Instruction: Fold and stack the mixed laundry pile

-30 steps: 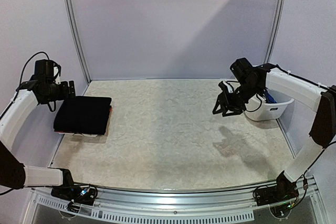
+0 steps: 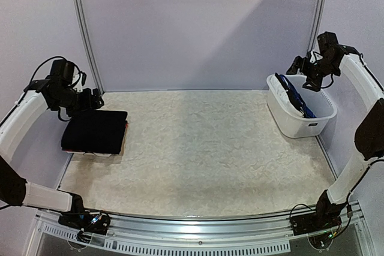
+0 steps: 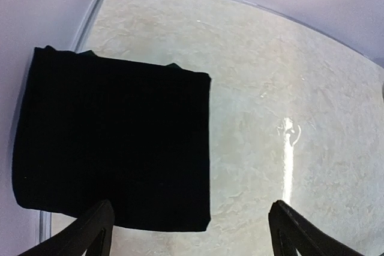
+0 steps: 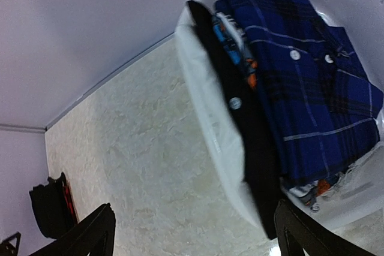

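Note:
A black folded stack (image 2: 95, 132) lies at the table's left side, with thin edges of other cloth showing below its top layer. My left gripper (image 2: 90, 101) hovers at the stack's back edge, fingers open and empty; its fingers (image 3: 99, 226) frame the bottom of the left wrist view. At the right, a white basket (image 2: 288, 121) holds laundry: a blue plaid garment (image 4: 312, 88) with buttons, a black piece (image 4: 240, 112) and a white piece (image 4: 207, 97) hanging along the rim. Above the basket's back my right gripper (image 2: 301, 75) stands open, nothing between its fingers.
The wide middle of the pale table (image 2: 198, 148) is bare. Grey walls close in the back and both sides; the basket stands near the right wall and the stack near the left one.
My right gripper has risen and moved right, from over the table to above the basket, uncovering the clothes inside. The left gripper has shifted slightly right. The stack has not moved.

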